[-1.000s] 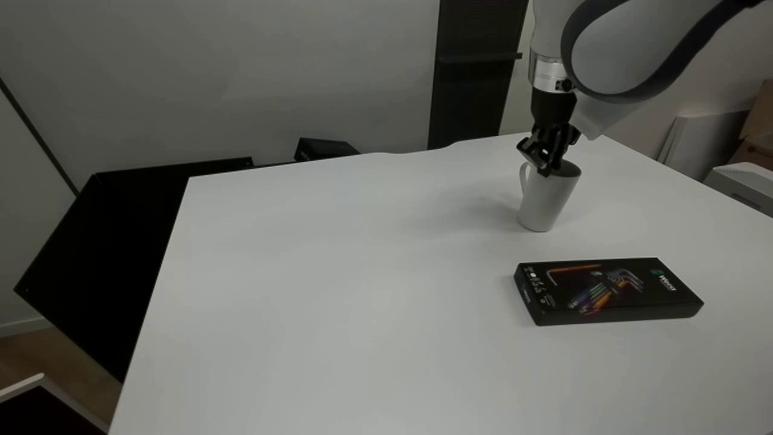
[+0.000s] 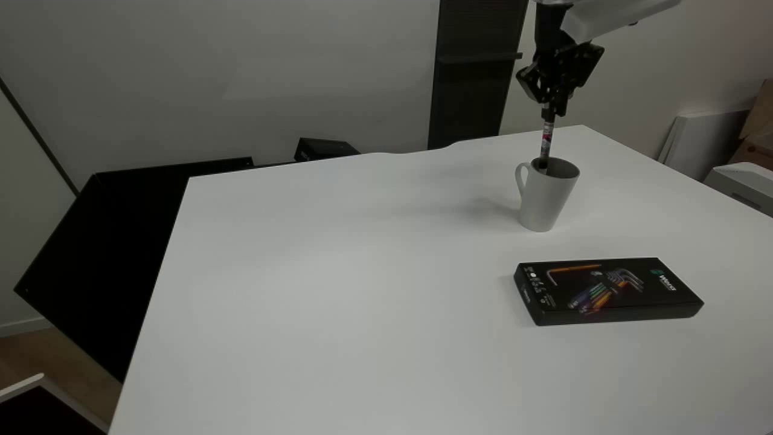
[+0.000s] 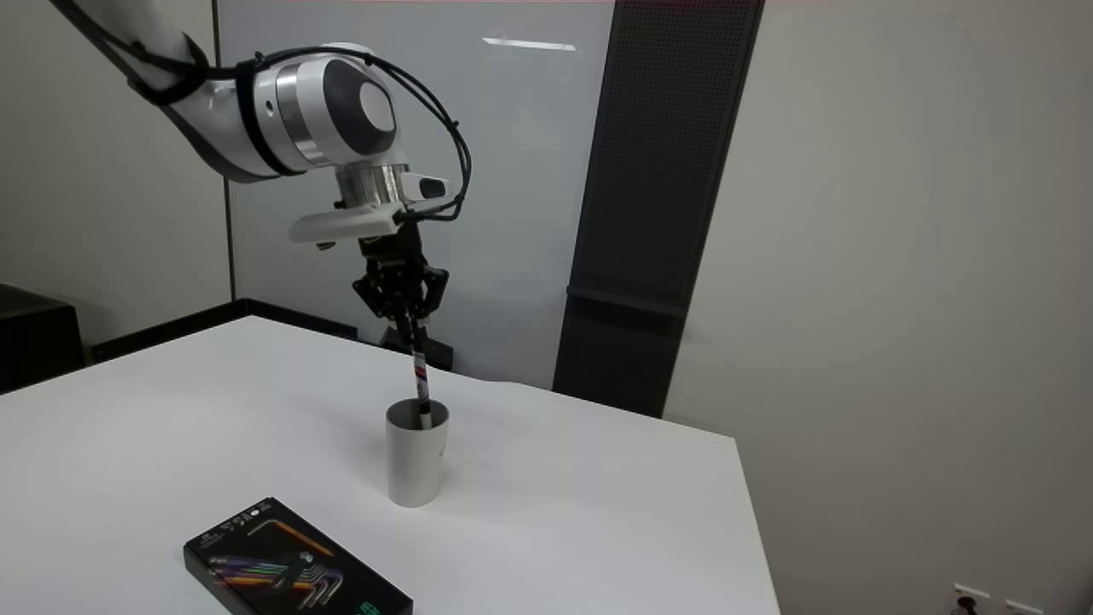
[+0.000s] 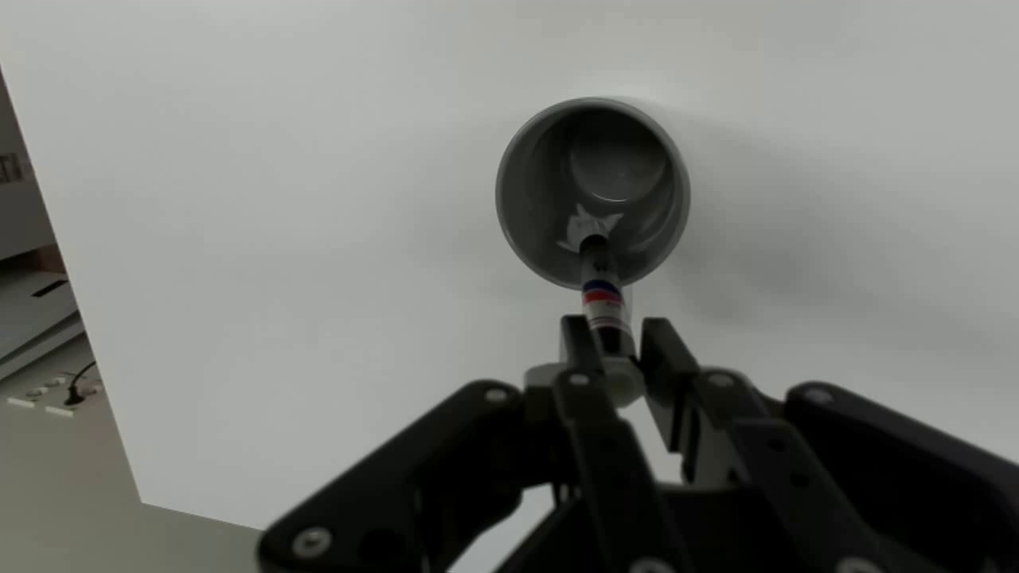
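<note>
A marker [image 4: 601, 291] with a red and blue band on its pale barrel is held by its upper end in my gripper, which is shut on it. Its lower end reaches just inside the mouth of the white mug [image 2: 545, 203], near the rim. The mug stands upright on the table, its handle at the left in exterior view 1. In exterior view 2, the gripper [image 3: 412, 333] hangs above the mug [image 3: 414, 466] with the marker [image 3: 421, 381] close to vertical between them. From above, the bottom of the mug shows bare.
A flat black tool box [image 2: 607, 291] printed with coloured hex keys lies in front of the mug. The white table [image 2: 326, 290] is clear across its left and middle. Its far right corner lies behind the mug.
My gripper has risen from the mug's rim to well above it. The marker, hidden before, now shows below the fingers. The mug stands practically where it was; the box has not moved.
</note>
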